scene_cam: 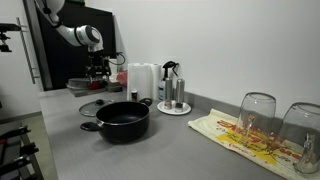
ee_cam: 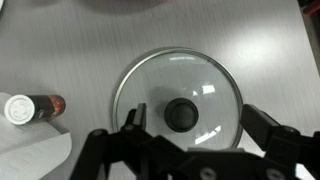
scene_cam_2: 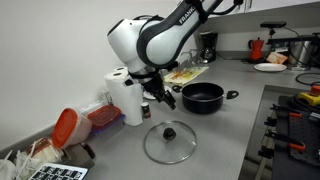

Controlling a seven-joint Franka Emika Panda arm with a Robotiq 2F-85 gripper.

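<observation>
A round glass lid (scene_cam_2: 158, 153) with a black knob (scene_cam_2: 169, 133) lies flat on the grey table, knob up. In the wrist view the lid's knob (ee_cam: 181, 115) shows between my open fingers, nearer the left one. My gripper holds nothing. From the second exterior side, the gripper (scene_cam_2: 163, 97) hangs above the table, clear of the lid. A black pot (scene_cam: 123, 122) with side handles stands uncovered close to the lid (scene_cam: 92, 107).
A small dark bottle (ee_cam: 34, 109) and paper towel rolls (scene_cam_2: 127, 100) stand beside the lid. An orange container (scene_cam_2: 70, 127) and a dish rack (scene_cam_2: 45, 160) are farther off. Glass jars (scene_cam: 256, 115) stand on a yellow cloth (scene_cam: 222, 127). Table in front of the pot is clear.
</observation>
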